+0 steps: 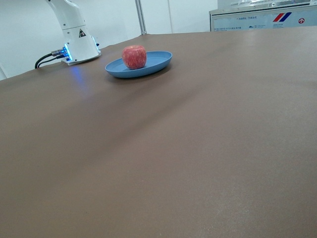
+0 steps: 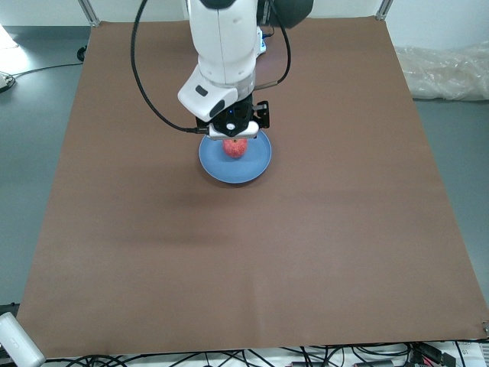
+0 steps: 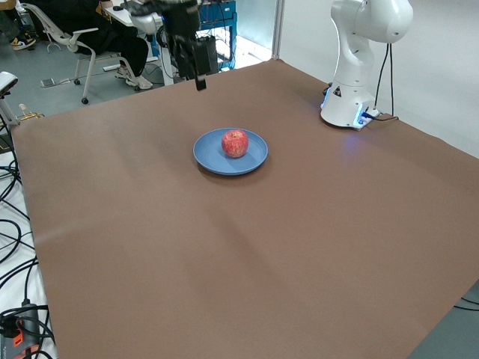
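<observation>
A red apple (image 2: 235, 148) rests on a round blue plate (image 2: 233, 168) on the brown table; it shows also as the apple (image 1: 134, 57) in the top view and the apple (image 3: 234, 143) in the right view. The gripper (image 3: 200, 81) is raised above and behind the plate in the right view, clear of the apple. In the left view the wrist overlaps the top of the plate from that angle. Whether the fingers are open or shut is unclear.
The white arm's base (image 3: 346, 105) with cables stands at the table's edge. The rest of the brown tabletop (image 2: 252, 260) is bare. Cables and equipment lie beyond the table's edges.
</observation>
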